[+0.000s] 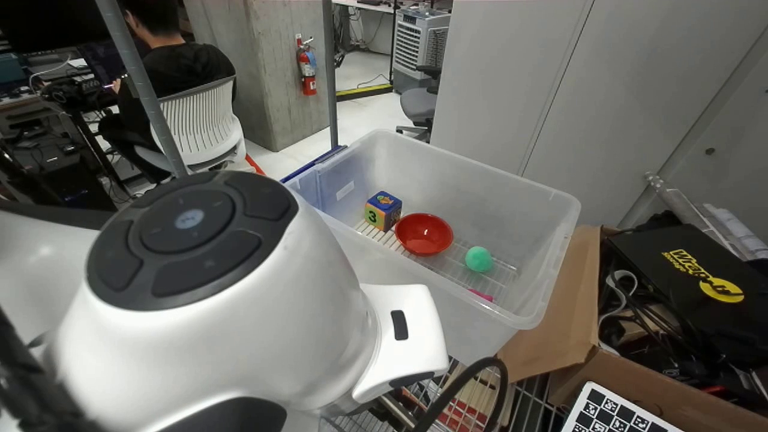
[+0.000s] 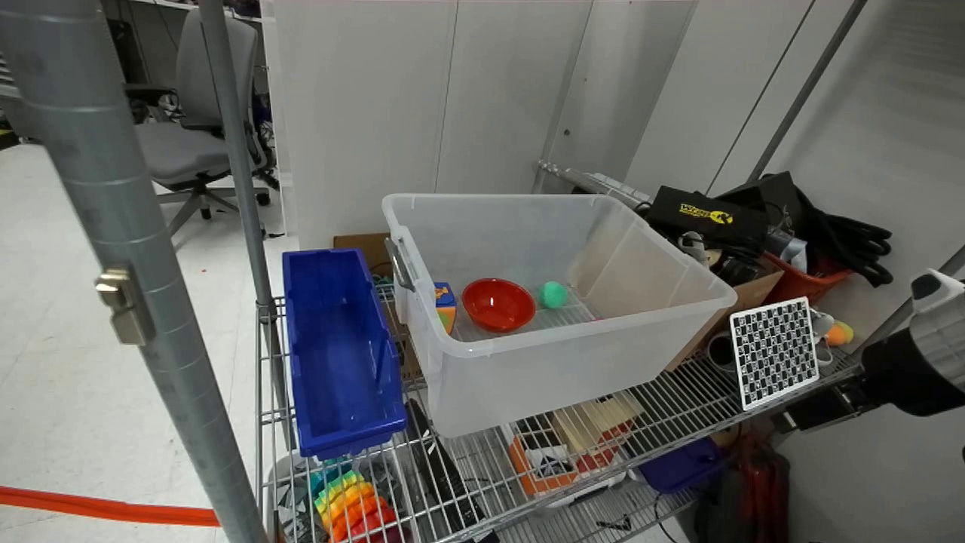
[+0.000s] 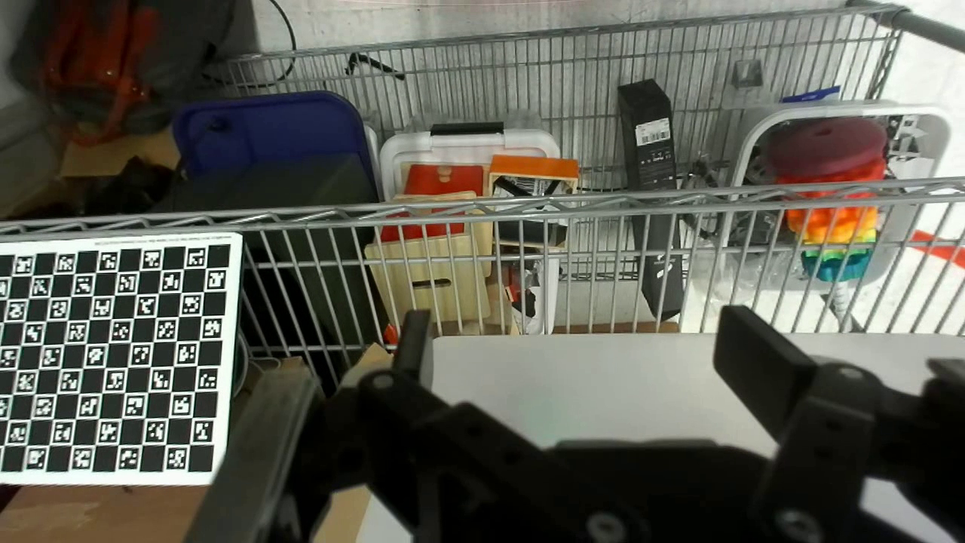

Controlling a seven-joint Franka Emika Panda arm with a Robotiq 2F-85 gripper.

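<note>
My gripper is open in the wrist view, its two black fingers wide apart with nothing held between them. Below it is a pale, smooth surface, perhaps the bin's side. A clear plastic bin (image 1: 529,188) holds a red bowl (image 1: 425,234), a green ball (image 1: 478,259), a number cube (image 1: 383,210) and a small pink item (image 1: 480,295), partly hidden by the near wall. The bowl sits between cube and ball. From the second exterior view, part of the arm (image 2: 936,339) shows at the right edge, outside the bin.
An empty-looking blue bin (image 2: 336,362) stands left of the clear one on the wire shelf. A checkered board (image 2: 774,351) leans at the shelf's right. Beyond it, a cardboard box (image 1: 551,317) is filled with cables and black gear. Grey posts (image 2: 149,244) rise at the left.
</note>
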